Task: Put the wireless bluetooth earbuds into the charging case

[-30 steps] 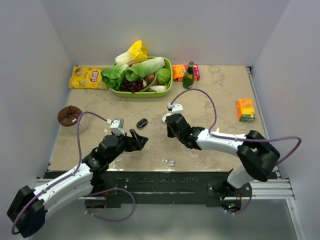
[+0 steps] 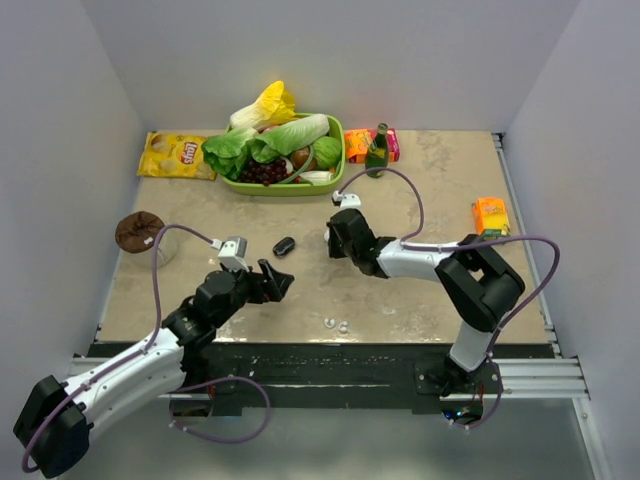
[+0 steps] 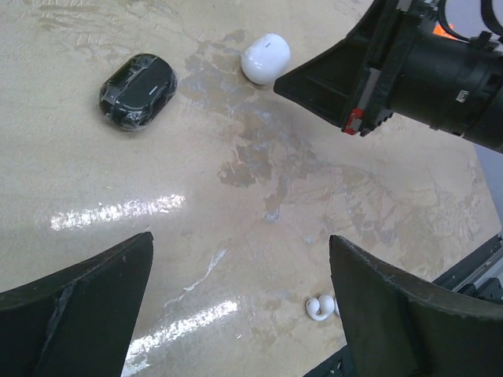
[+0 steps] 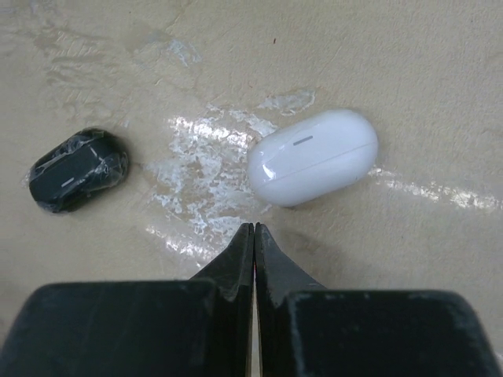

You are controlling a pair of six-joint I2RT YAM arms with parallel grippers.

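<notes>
A glossy white case (image 4: pixel 313 157), lid closed, lies on the table in the right wrist view. In the top view the right arm partly covers this white case (image 2: pixel 327 235). My right gripper is shut, its tips just in front of the white case, nothing visible between them. A black case (image 4: pixel 78 170) in clear wrap rests to the left of it. Two small white earbuds lie near the table's front edge, one earbud (image 2: pixel 330 322) left of the other earbud (image 2: pixel 344 326). My left gripper stands open and empty above the table.
A green basket (image 2: pixel 230 183) of vegetables stands at the back, with a dark bottle (image 2: pixel 377 150) beside it. A brown-topped container (image 2: pixel 143 232) is at far left, an orange box (image 2: pixel 490 219) at far right. Bare tabletop lies between the cases and the earbuds.
My right gripper shifted slightly left and away from the front edge. The left arm and the earbuds stayed put.
</notes>
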